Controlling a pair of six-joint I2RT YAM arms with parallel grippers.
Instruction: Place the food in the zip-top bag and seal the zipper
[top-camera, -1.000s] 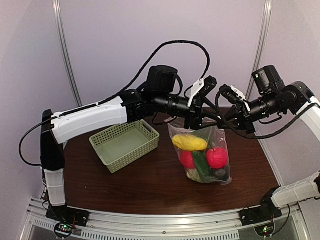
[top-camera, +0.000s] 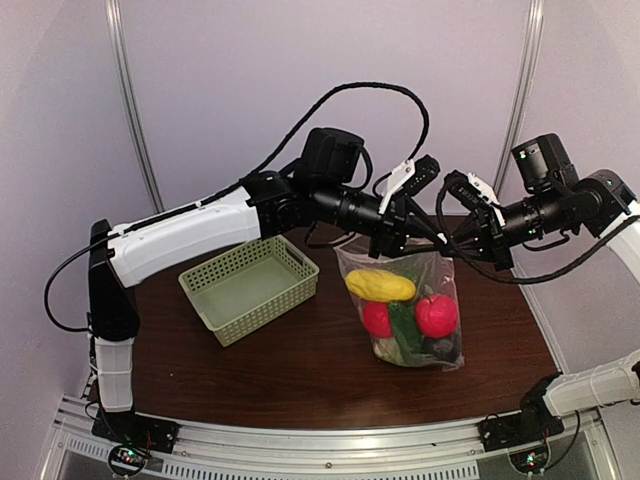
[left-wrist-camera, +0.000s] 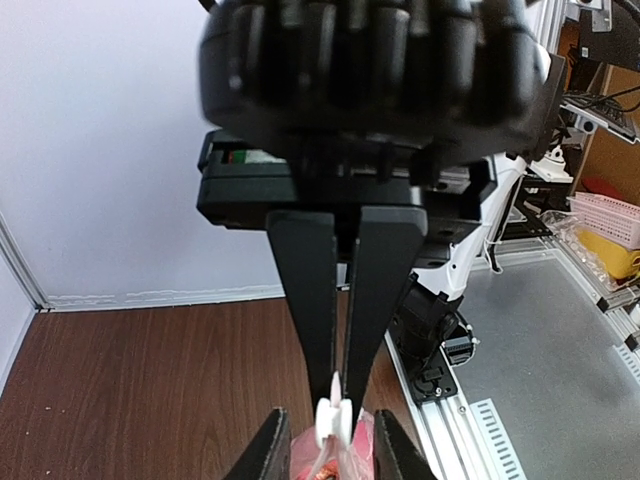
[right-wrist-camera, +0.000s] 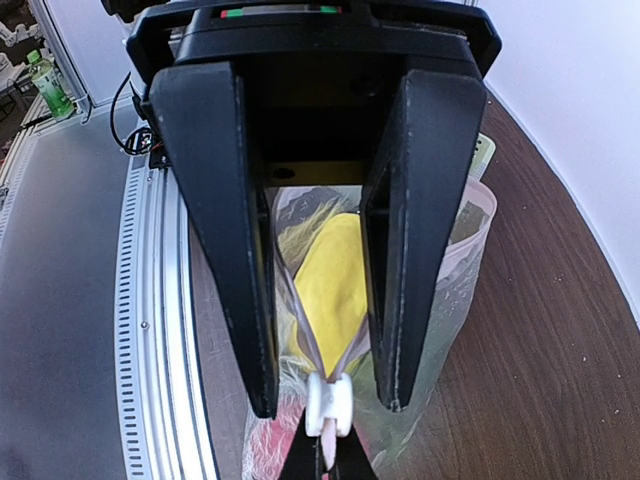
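A clear zip top bag (top-camera: 408, 325) stands upright on the table, holding a yellow food piece (top-camera: 380, 285), red pieces (top-camera: 436, 315) and green and dark ones. At its top right corner my right gripper is shut on the thin end of the zip strip. The white zipper slider (right-wrist-camera: 329, 403) sits just beyond those fingertips. My left gripper faces it from the other side, open, with one finger on each side of the slider and gaps showing. The bag mouth (right-wrist-camera: 470, 240) looks parted in the right wrist view.
An empty green basket (top-camera: 250, 290) stands left of the bag, below the left arm. Both grippers nearly meet over the bag's corner. Bare brown table (top-camera: 270, 385) lies in front, and to the bag's right.
Both arms have shifted slightly right, and the bag's top with them. In the top view the food and basket stay nearly where they were.
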